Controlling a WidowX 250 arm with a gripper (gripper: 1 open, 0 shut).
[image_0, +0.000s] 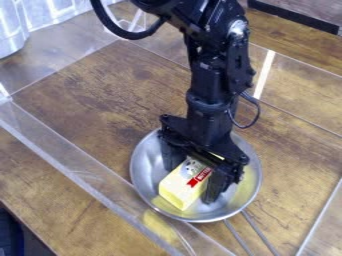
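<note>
A metal pan (150, 160) with a long wire-like handle toward the lower right rests on the wooden table. In it lies a pale yellow block (179, 186) with a red and white label. My black gripper (203, 160) is down inside the pan, over the upper part of the block, open; its fingertips are partly hidden, so whether they touch the block I cannot tell.
A clear plastic edge (80, 172) runs diagonally along the left of the pan. The wooden tabletop (100, 100) is mostly bare at the upper left and right. A white translucent object sits in the top left corner.
</note>
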